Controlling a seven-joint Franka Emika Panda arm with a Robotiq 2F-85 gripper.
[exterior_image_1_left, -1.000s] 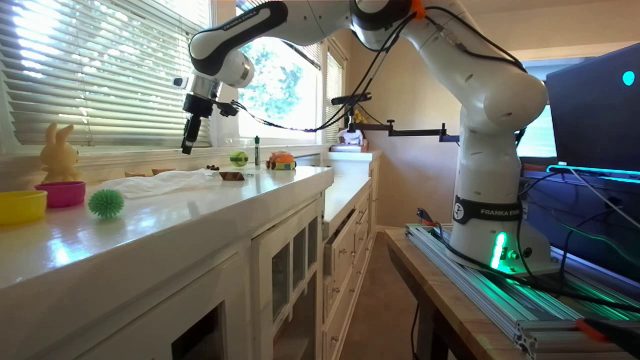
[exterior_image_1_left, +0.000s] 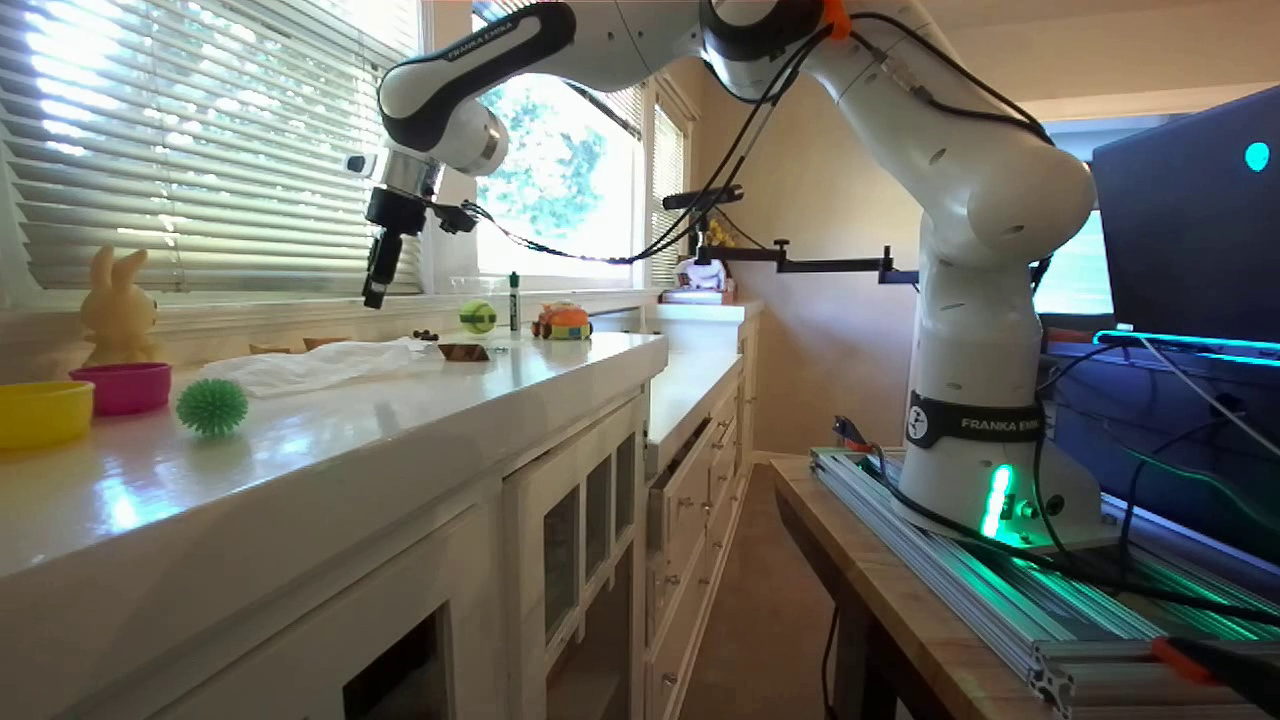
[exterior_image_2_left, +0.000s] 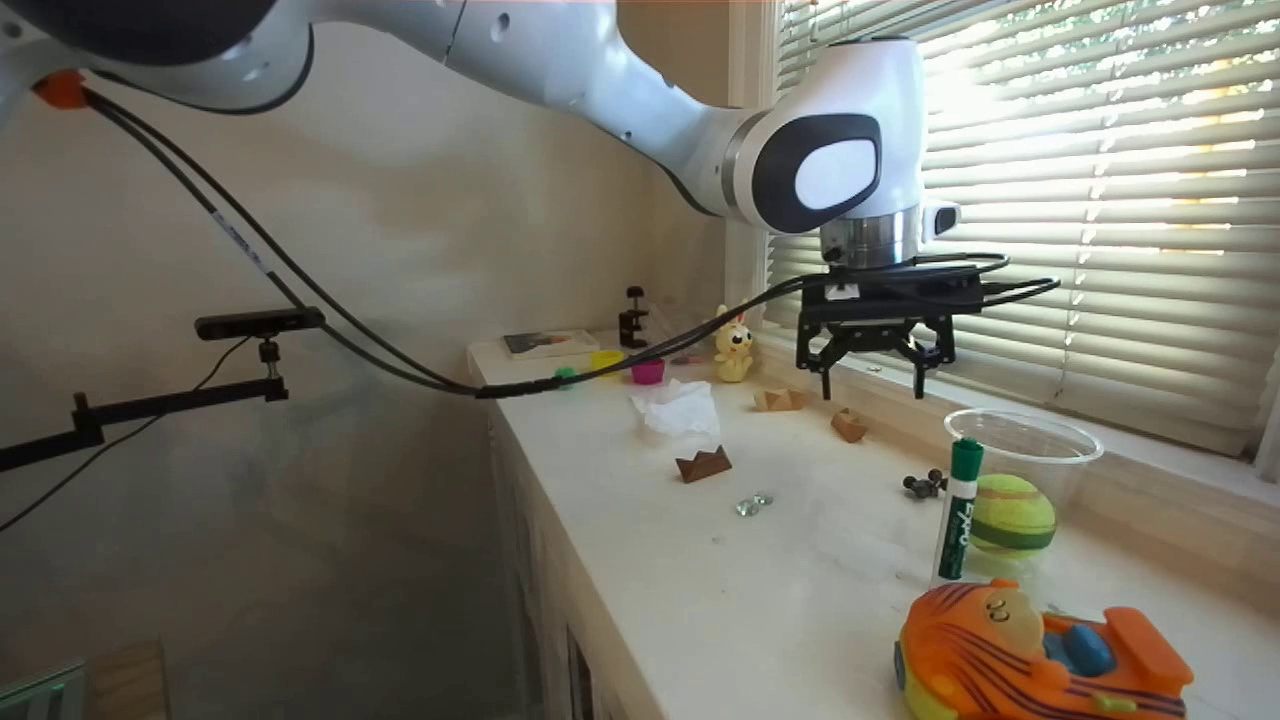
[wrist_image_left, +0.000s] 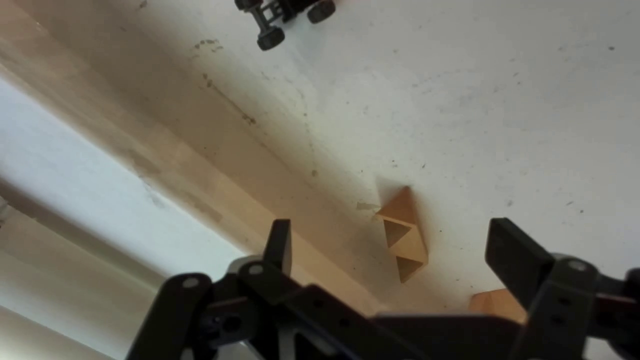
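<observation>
My gripper (exterior_image_2_left: 873, 394) is open above the white counter (exterior_image_2_left: 600, 504), close to the window, with nothing between its fingers. Below it in the wrist view lies a small faceted wooden piece (wrist_image_left: 408, 240), apart from the fingertips. Another wooden piece (wrist_image_left: 496, 303) is partly hidden behind the right finger. In exterior view 2 these appear as two tan pieces, one (exterior_image_2_left: 848, 425) nearer and one (exterior_image_2_left: 780, 400) farther back. A dark zigzag wooden piece (exterior_image_2_left: 703, 464) lies farther out, towards the counter's front edge. A crumpled white cloth (exterior_image_2_left: 678, 409) rests behind it.
A green marker (exterior_image_2_left: 957, 514) stands upright beside a clear cup (exterior_image_2_left: 1056, 442) and a tennis ball (exterior_image_2_left: 1011, 516). An orange toy car (exterior_image_2_left: 1020, 660) sits nearest. A bunny figure (exterior_image_1_left: 118, 306), pink bowl (exterior_image_1_left: 126, 386), yellow bowl (exterior_image_1_left: 46, 414) and spiky green ball (exterior_image_1_left: 212, 407) occupy the far end.
</observation>
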